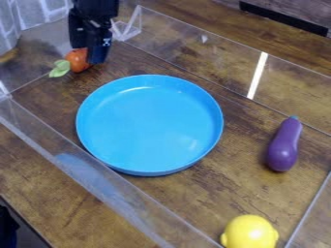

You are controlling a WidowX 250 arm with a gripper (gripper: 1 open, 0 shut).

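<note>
My gripper (91,48) hangs open at the upper left, dark with a blue part, just right of an orange carrot-like vegetable (76,60) with a green top (60,69). Whether its fingers touch the vegetable is too small to tell. A large blue plate (149,126) lies in the middle, below and right of the gripper.
A purple eggplant (284,145) lies at the right and a yellow lemon (250,232) at the bottom right. Clear low walls border the wooden surface; the area between plate and eggplant is free.
</note>
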